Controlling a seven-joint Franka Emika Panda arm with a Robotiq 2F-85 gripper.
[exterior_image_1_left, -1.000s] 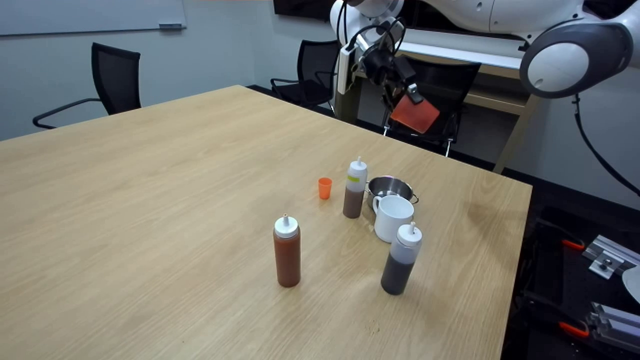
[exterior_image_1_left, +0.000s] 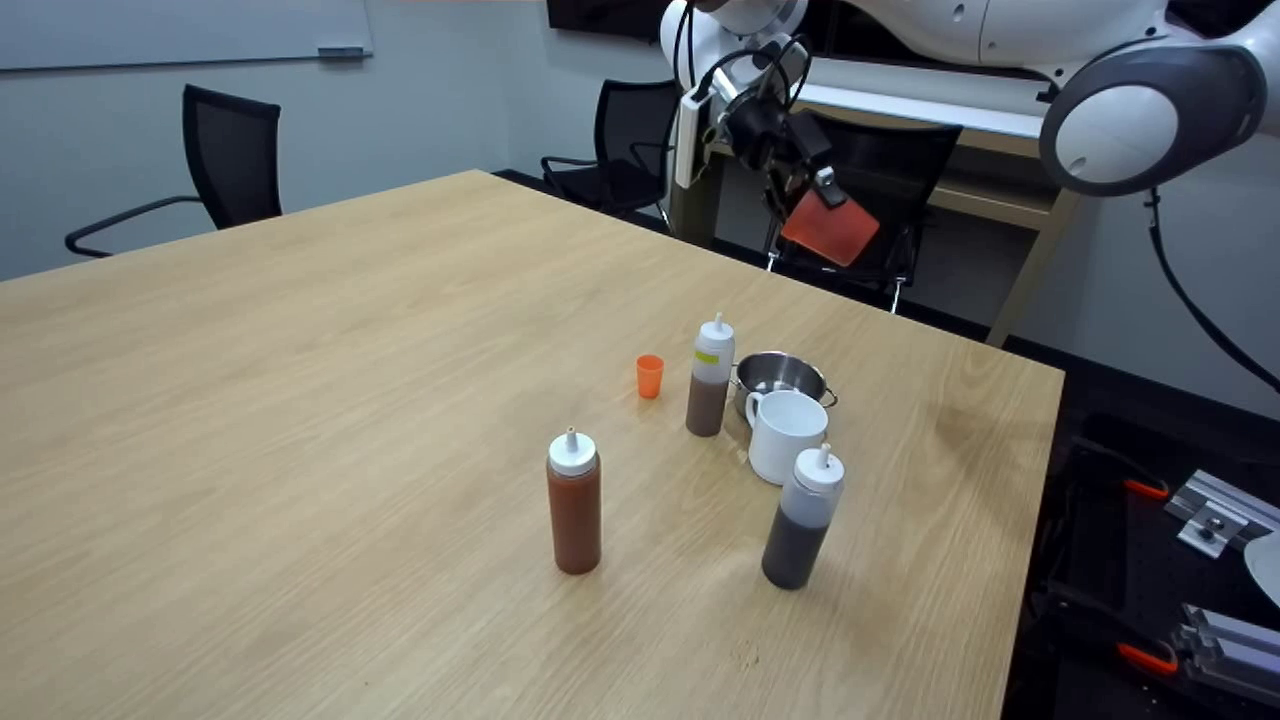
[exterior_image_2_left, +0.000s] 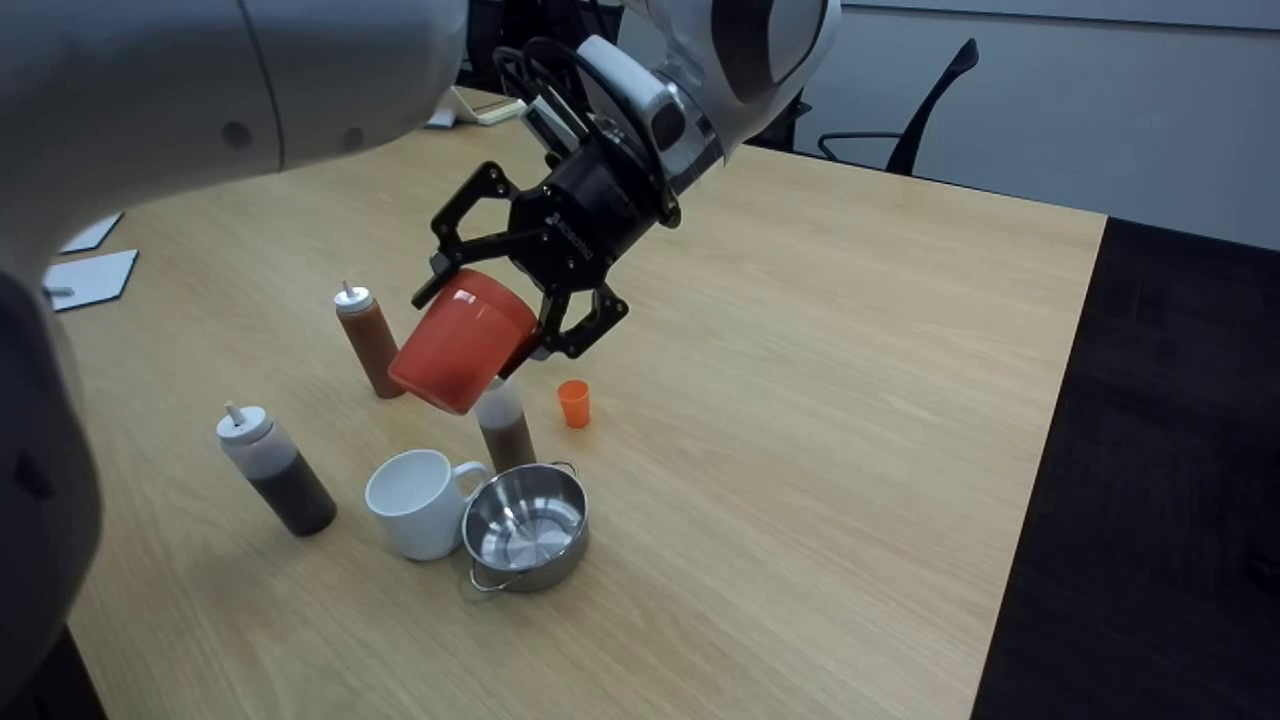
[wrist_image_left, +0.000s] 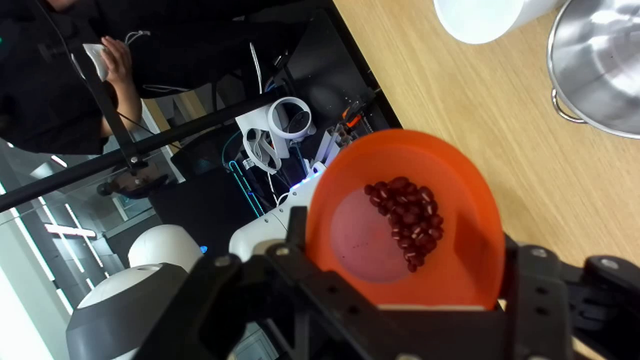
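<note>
An orange-red cup (exterior_image_2_left: 464, 341) hangs tilted above the table, with my gripper (exterior_image_2_left: 475, 322) shut on it. In exterior view 1 the same cup (exterior_image_1_left: 830, 227) shows high up, clear of the tabletop. Looking into the cup (wrist_image_left: 474, 198) from the wrist, I see a cluster of dark red beans (wrist_image_left: 409, 219) against one side of its bottom. Below it on the table stand a steel pot (exterior_image_2_left: 525, 528), whose visible inside looks empty, and a white mug (exterior_image_2_left: 417, 504) close beside it.
A small orange cup (exterior_image_1_left: 649, 376) stands near a part-filled squeeze bottle (exterior_image_1_left: 709, 378). Two other squeeze bottles, one brown (exterior_image_1_left: 575, 504) and one dark (exterior_image_1_left: 803, 518), stand nearer exterior view 1. The table's left side there is bare.
</note>
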